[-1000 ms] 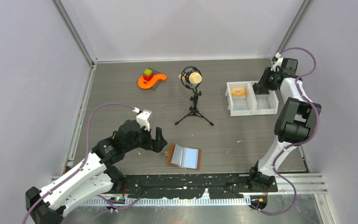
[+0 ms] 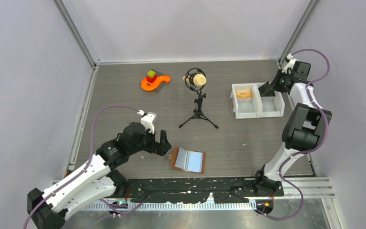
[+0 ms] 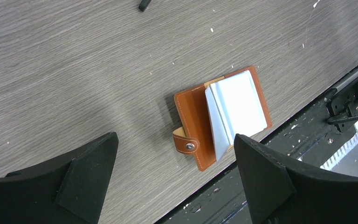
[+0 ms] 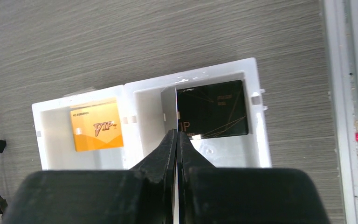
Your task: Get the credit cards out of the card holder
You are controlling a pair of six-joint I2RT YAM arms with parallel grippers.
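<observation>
In the left wrist view the brown card holder (image 3: 192, 105) lies open on the table, its pale sleeves (image 3: 242, 105) spread and its snap strap facing my left gripper. That gripper stands open above the table beside it, empty. At the white two-part box (image 2: 247, 115), my right gripper is shut on a thin card (image 4: 169, 107), seen nearly edge-on over the right compartment. A black card (image 4: 214, 112) lies in that compartment. An orange VIP card (image 4: 98, 126) rests in the left one. Whether the sleeves hold any card cannot be told.
A black tripod stand (image 2: 198, 102) with a round cage on top stands mid-table, left of the box. An orange toy slide with blocks (image 2: 155, 82) sits at the back left. Bare table lies between holder and box.
My right gripper has shifted slightly right with its arm, and the dark card by its tips shows larger above the box. The left arm and the card holder have stayed put.
</observation>
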